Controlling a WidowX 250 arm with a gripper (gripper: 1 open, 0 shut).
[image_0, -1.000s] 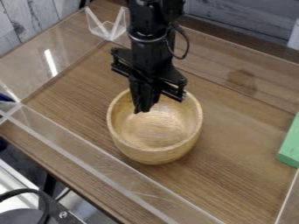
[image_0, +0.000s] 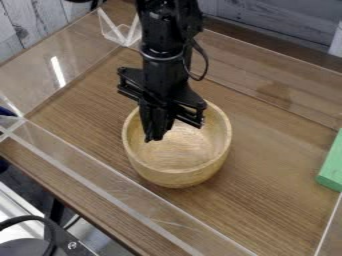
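Observation:
A pale tan round bowl (image_0: 179, 169) sits on the wooden table in the middle of the view. My gripper (image_0: 154, 128) hangs over the bowl's back left part, pointing down, its dark fingers close together with nothing seen between them. The arm rises from it toward the top of the view.
A green object (image_0: 330, 162) lies at the right edge. Clear plastic strips run along the left and lower left. Black cables (image_0: 38, 236) show at the bottom left corner. The wooden table (image_0: 267, 120) is otherwise bare to the right of the bowl.
The arm and gripper have shifted a little to the left over the bowl. The bowl looks unmoved.

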